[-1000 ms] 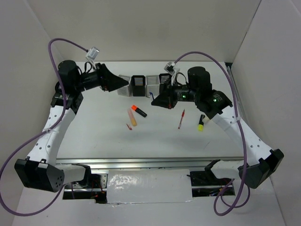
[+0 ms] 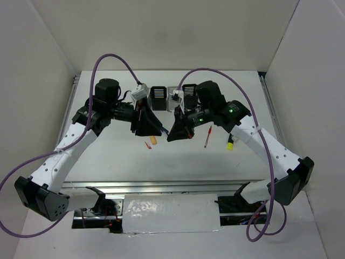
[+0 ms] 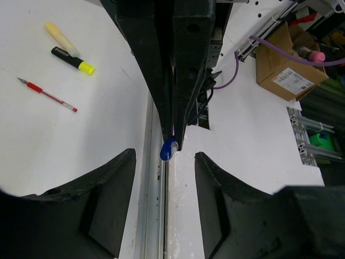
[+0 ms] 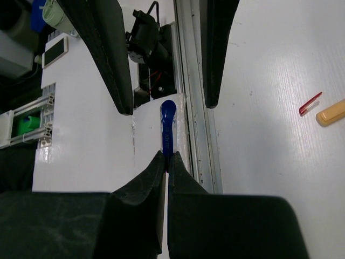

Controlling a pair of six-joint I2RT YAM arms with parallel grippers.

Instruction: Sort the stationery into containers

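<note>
A blue pen (image 4: 167, 127) stands out from my right gripper, which is shut on it, above the table. Its rounded blue end (image 3: 167, 151) lies between the separated fingers of my left gripper, with clearance on both sides. The left gripper is open, and the two grippers face each other tip to tip. On the white table a red pen (image 2: 208, 137), a yellow and black highlighter (image 3: 74, 60), an orange block-like item (image 2: 153, 140) and a small red piece (image 4: 311, 103) lie loose. Containers stand at the back, including a black one (image 2: 158, 93).
Beside the highlighter lies a pale yellow stick (image 3: 61, 38). Both arms partly cover the back containers and the table's middle. The front of the table (image 2: 161, 167) is clear up to the metal rail (image 2: 161, 184).
My left gripper has come right and forward from near the back-left containers, now covering the orange-tipped black marker. The right gripper has moved slightly left and forward with the pen, closing the gap between them.
</note>
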